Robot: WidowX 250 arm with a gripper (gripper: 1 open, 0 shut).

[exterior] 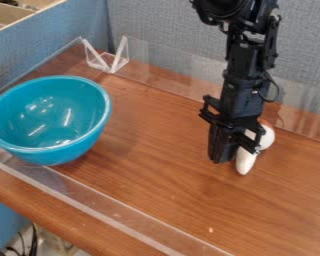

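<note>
My black gripper [227, 147] is low over the wooden table, right of centre, and looks shut. A white object [248, 160], the toy mushroom, lies just behind and right of its fingers, partly hidden by them; whether they touch it I cannot tell. A teal bowl [49, 115] stands at the left.
A clear plastic stand is at the back left by the clear edge strip. The middle and front of the wooden table [163, 190] are clear. Grey padded walls border the back.
</note>
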